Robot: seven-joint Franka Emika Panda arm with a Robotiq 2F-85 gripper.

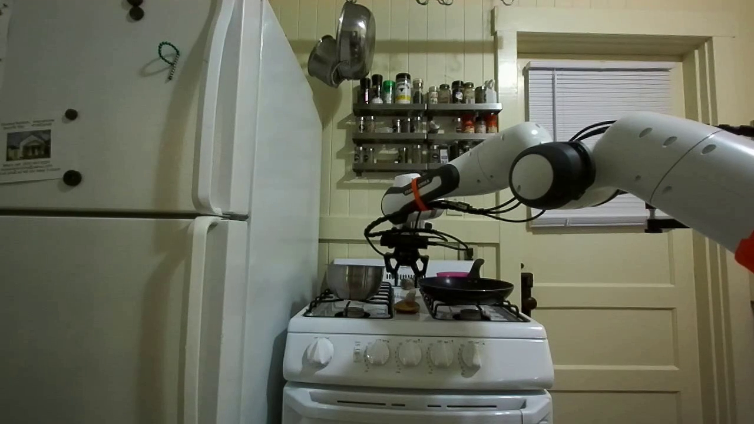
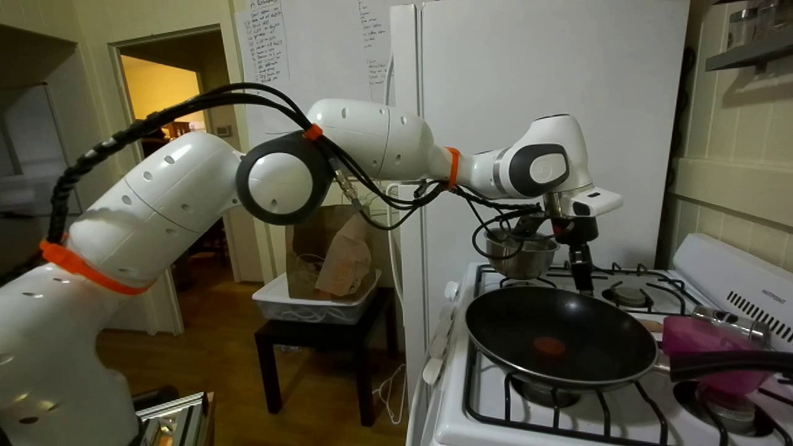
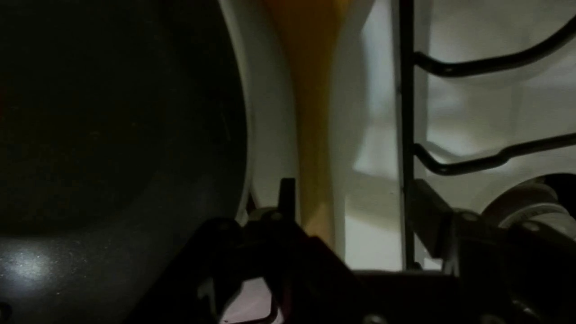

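A wooden spoon (image 1: 407, 307) lies on the white stovetop between the two burner grates. Its handle (image 3: 314, 119) runs lengthwise through the wrist view, beside the black pan's rim. My gripper (image 1: 407, 280) points down over the stove, between the metal pot and the pan. The wrist view shows its dark fingers part open, one near the pan's rim and the other by the grate bar. The handle passes within that gap, nearer the pan-side finger (image 3: 287, 195); no grip on it shows. Contact cannot be told in the dim light.
The black frying pan (image 2: 550, 338) sits on the right-hand grate, close to the gripper. A steel pot (image 1: 355, 282) stands on the left-hand grate. Behind the pan is a pink container (image 2: 710, 348). The refrigerator (image 1: 286, 212) bounds the left side.
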